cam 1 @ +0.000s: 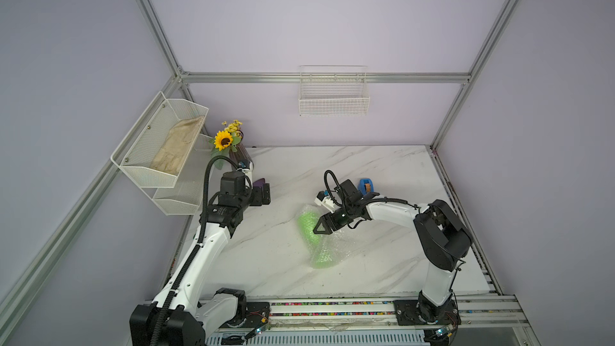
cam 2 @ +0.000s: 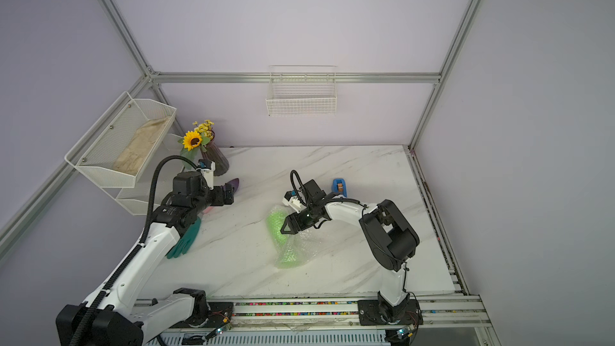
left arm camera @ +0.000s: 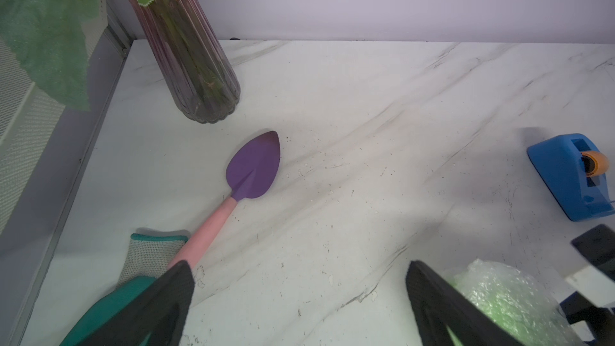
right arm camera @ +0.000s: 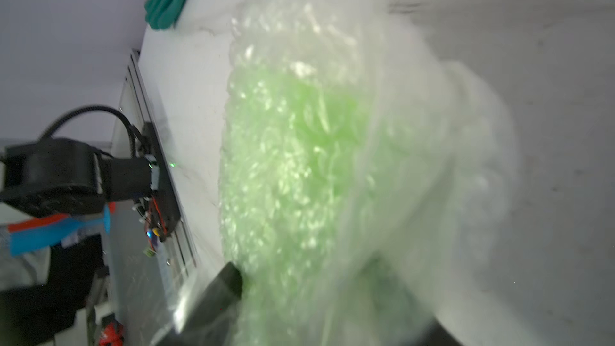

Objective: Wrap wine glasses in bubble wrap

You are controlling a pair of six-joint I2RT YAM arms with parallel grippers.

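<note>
A green wine glass wrapped in clear bubble wrap (cam 1: 308,223) lies on its side in the middle of the table. Over its middle is my right gripper (cam 1: 322,225), part open; in the right wrist view the fingers (right arm camera: 221,291) stand on either side of the wrapped bundle (right arm camera: 288,173), blurred by loose wrap. Whether they touch it I cannot tell. My left gripper hangs above the left part of the table, its fingers wide apart and nothing between them.
A blue tape dispenser (left arm camera: 567,176) sits behind the right arm. At the left are a purple trowel (left arm camera: 255,165), a teal glove (cam 2: 184,238) and a flower vase (left arm camera: 189,57). The table's right back is clear.
</note>
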